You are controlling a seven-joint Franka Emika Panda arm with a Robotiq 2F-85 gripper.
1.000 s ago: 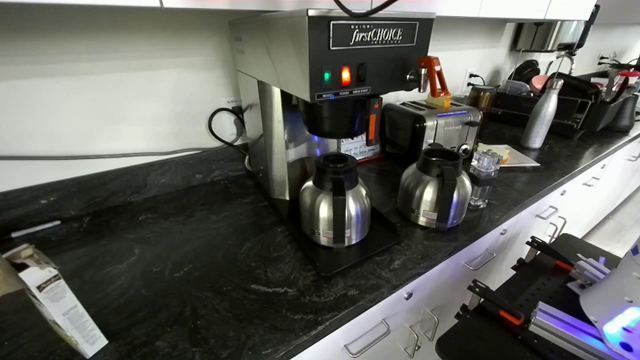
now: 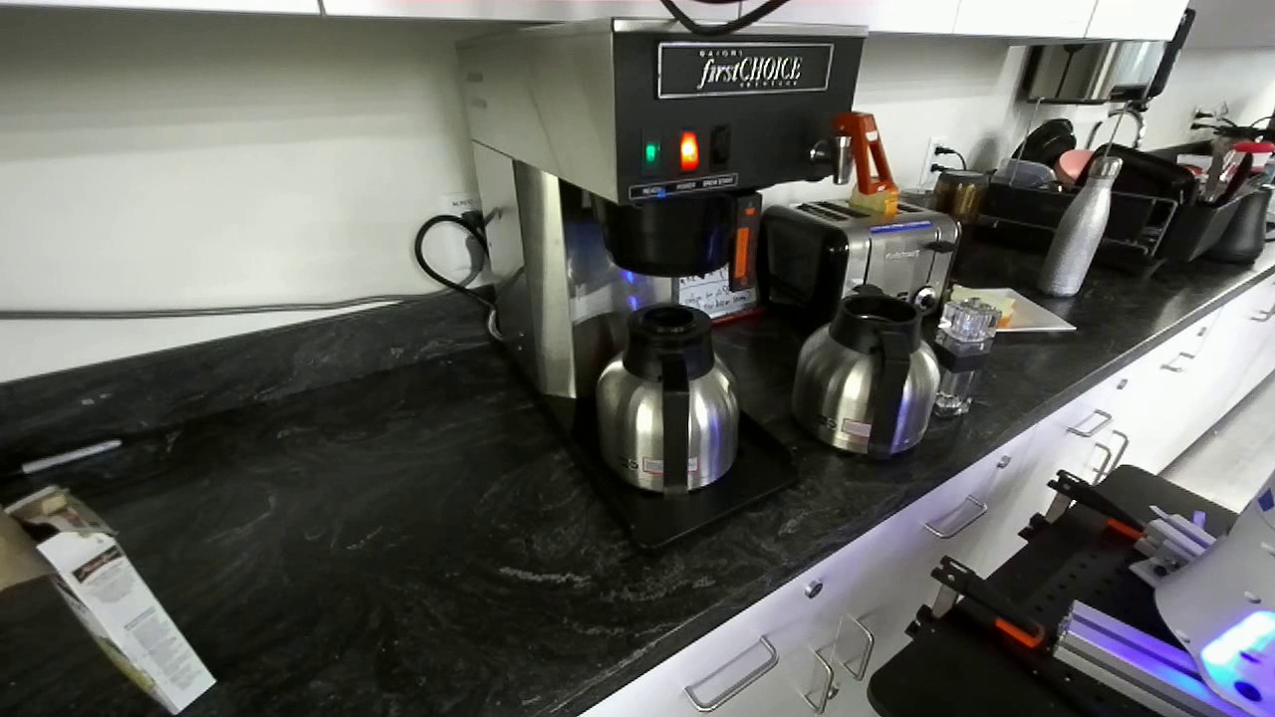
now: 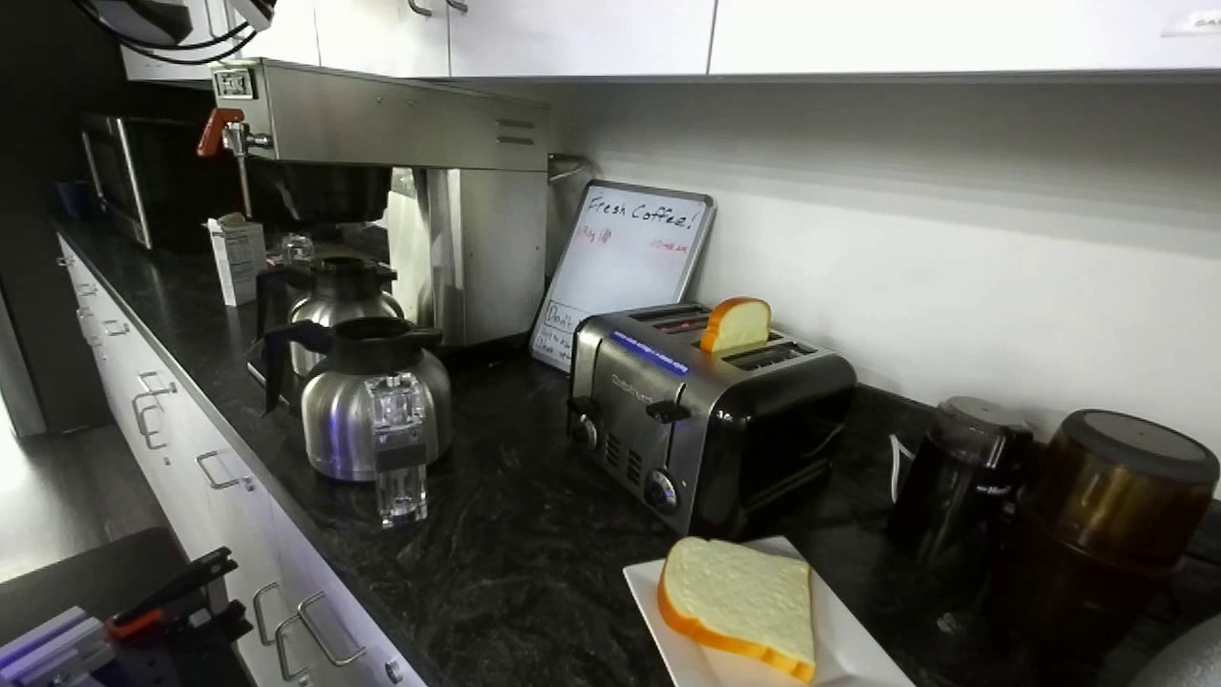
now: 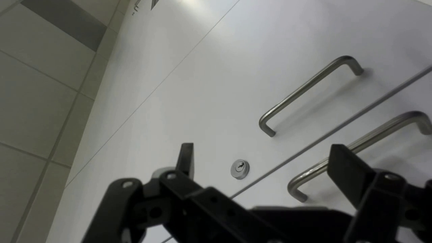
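Observation:
In the wrist view my gripper is open, its two dark fingers spread wide with nothing between them. Beyond it lie white cabinet fronts (image 4: 174, 133) with a round lock (image 4: 240, 168) and two metal bar handles, one of them a slim handle (image 4: 309, 95). The right finger overlaps the lower handle (image 4: 384, 133) in the picture; whether they touch I cannot tell. Neither exterior view shows the gripper. On the counter, one steel carafe (image 2: 669, 412) sits on the base of the coffee maker (image 2: 729, 131), and another carafe (image 2: 867, 382) stands beside it.
A toaster (image 3: 710, 412) has a bread slice (image 3: 735, 325) in one slot. Nearby is a plate (image 3: 853, 630) with another slice, and a clear grinder (image 3: 401, 458) stands by the carafe. A carton (image 2: 126, 609) is at the left. Much of the left counter (image 2: 394, 538) is clear.

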